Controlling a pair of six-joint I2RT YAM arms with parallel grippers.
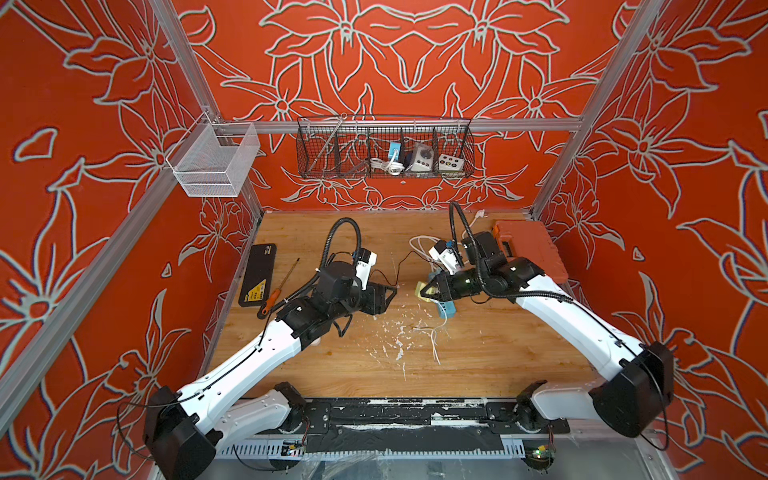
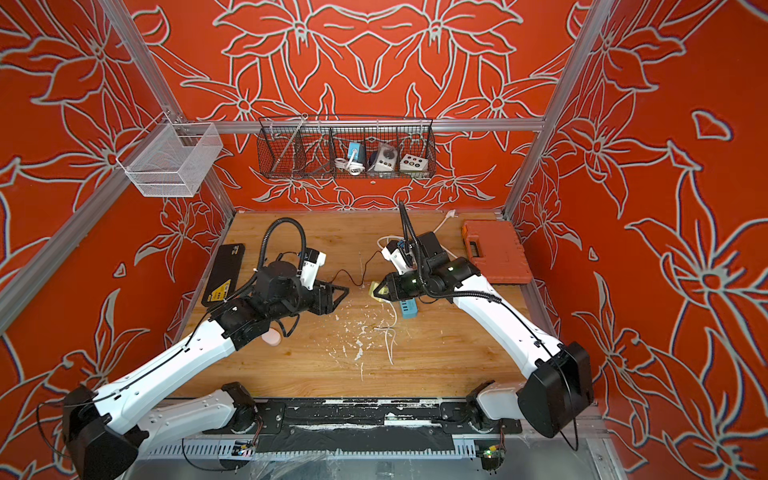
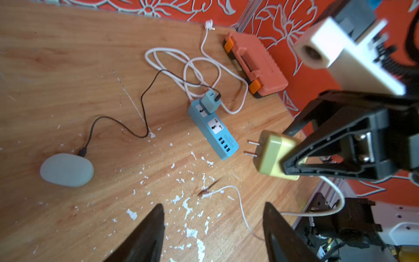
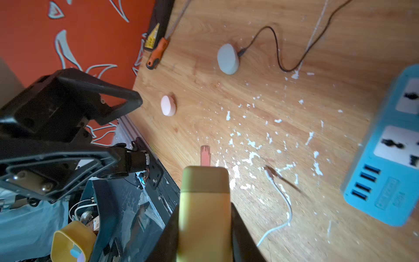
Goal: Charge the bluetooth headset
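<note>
My right gripper (image 1: 432, 288) is shut on a yellow plug adapter (image 3: 274, 155), its two prongs pointing out, with a white cable hanging from it. My left gripper (image 1: 385, 297) stands open and empty, left of the adapter. Below lies a blue power strip (image 3: 213, 131) with a square plug (image 3: 210, 101) in one socket and free sockets and USB ports. The cable's small connector (image 4: 270, 173) lies on the table. A white oval device (image 3: 66, 170) on a black cable and a pink oval case (image 4: 167, 105) lie on the table; which is the headset I cannot tell.
An orange toolbox (image 1: 528, 248) sits at the back right. A black box (image 1: 257, 272) and an orange screwdriver (image 1: 270, 302) lie on the left. Wire baskets (image 1: 384, 148) hang on the walls above. White flecks mark the middle of the table.
</note>
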